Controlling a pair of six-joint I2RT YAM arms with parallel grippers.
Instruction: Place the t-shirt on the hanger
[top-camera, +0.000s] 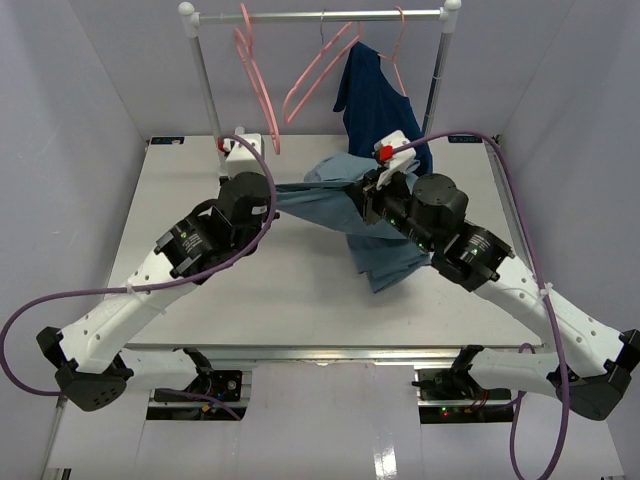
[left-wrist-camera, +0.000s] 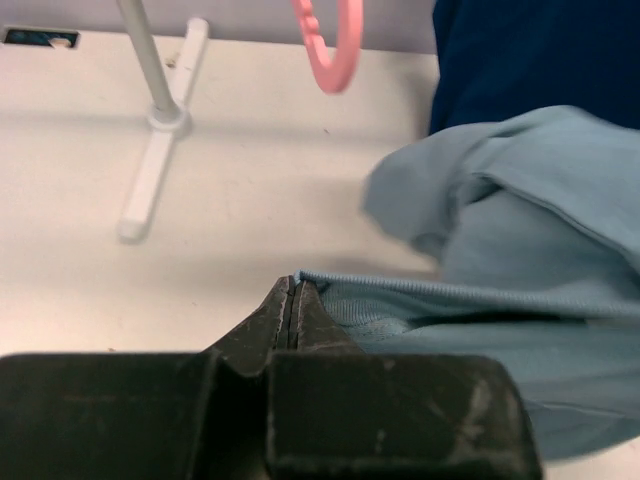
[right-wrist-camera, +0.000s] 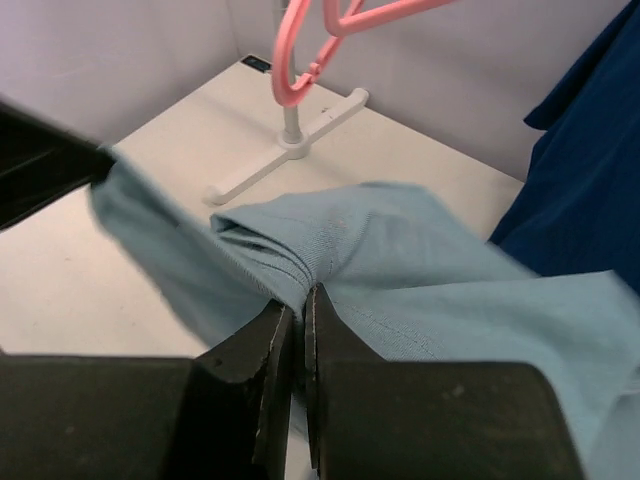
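Observation:
A light blue t-shirt (top-camera: 375, 255) hangs stretched between both grippers, lifted off the table. My left gripper is shut on one edge of it, with the cloth running off to the right. My right gripper is shut on a bunched part of the same shirt, the rest draping down below. Pink hangers (top-camera: 255, 70) hang from the rail above and just behind the grippers; another (top-camera: 310, 70) hangs in the middle.
A dark blue shirt (top-camera: 365, 95) hangs on a hanger at the right of the rack. The rack's white foot (left-wrist-camera: 150, 185) stands on the table at the back left. The table's front (top-camera: 300, 310) is clear.

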